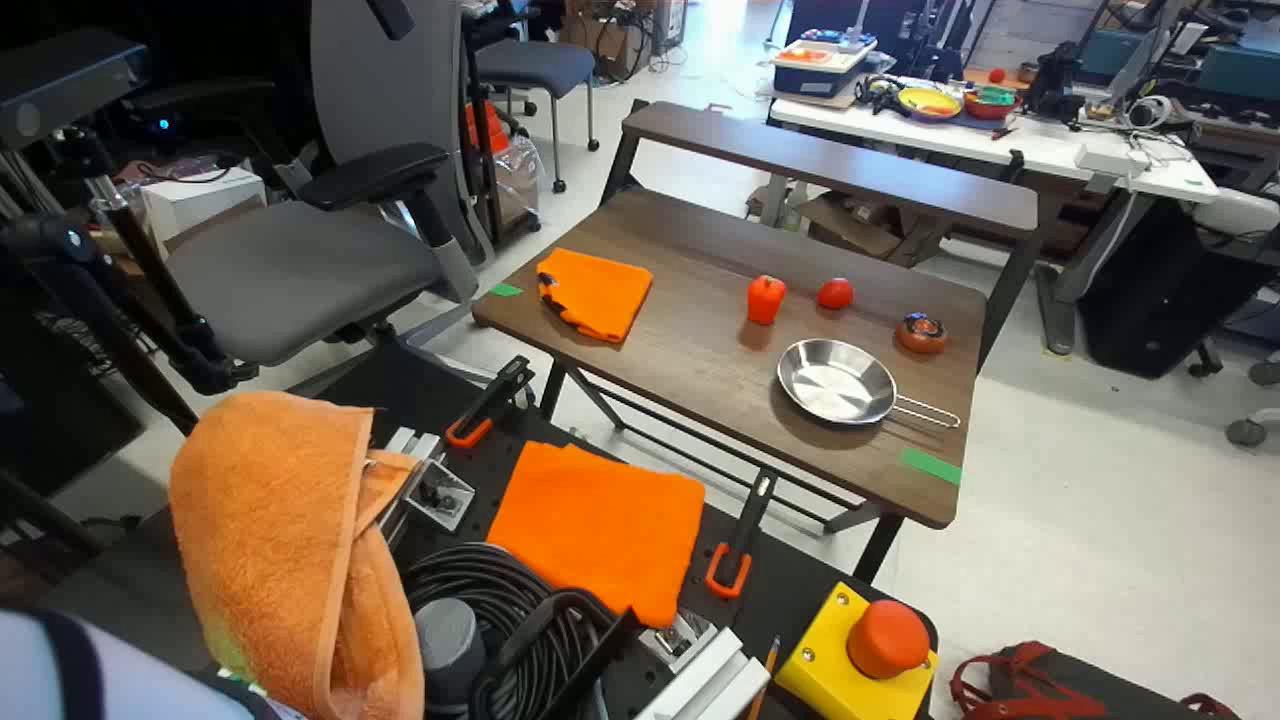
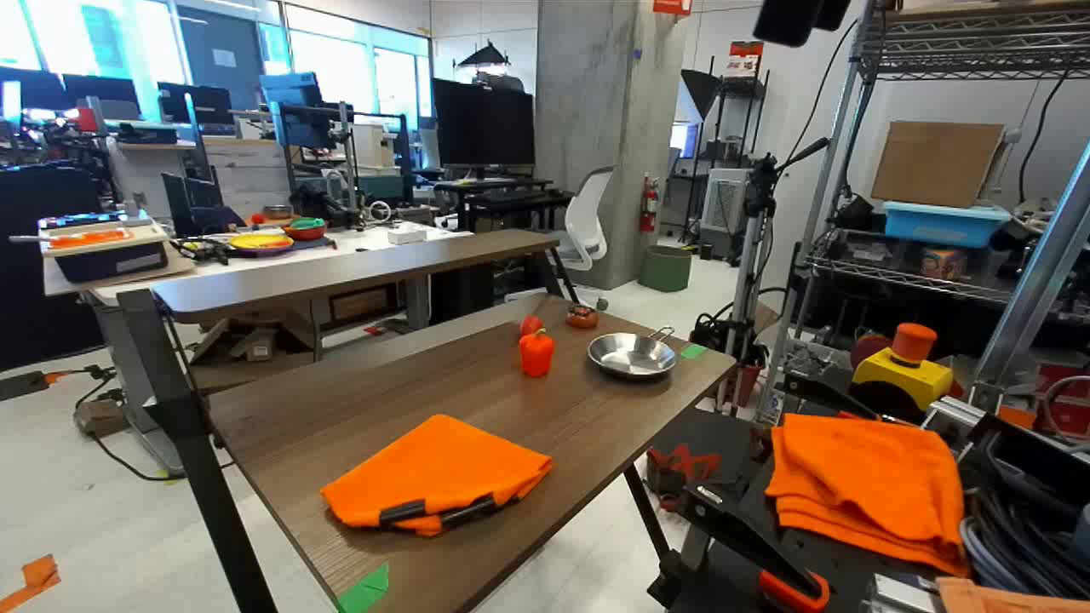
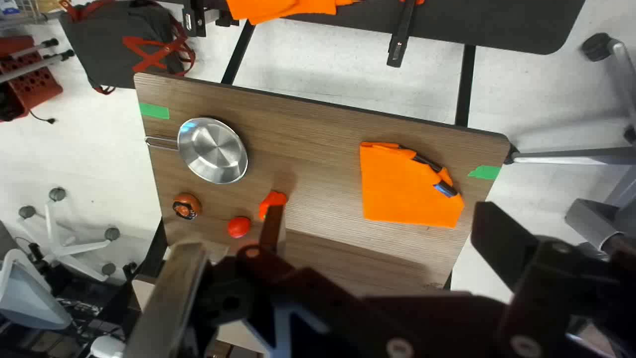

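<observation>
In the wrist view my gripper is open high over the brown table (image 3: 322, 179), its two dark fingers wide apart with nothing between them. Below lies a folded orange cloth (image 3: 405, 185) with black patches along one edge. Toward the table's other end sits a shiny steel pan (image 3: 212, 150), empty, its handle pointing outward. An orange-red pepper (image 2: 536, 353) stands upright near a red tomato-like ball (image 1: 835, 293). Beside them is a round orange-brown item (image 1: 921, 332) with a dark top. One finger partly covers the pepper (image 3: 271, 203) in the wrist view.
A raised shelf (image 1: 828, 162) runs along the table's back edge. Green tape (image 1: 931, 466) marks table corners. On the neighbouring black bench lie another orange cloth (image 1: 600, 522), clamps and a yellow box with a red button (image 1: 888, 638). The table's middle is clear.
</observation>
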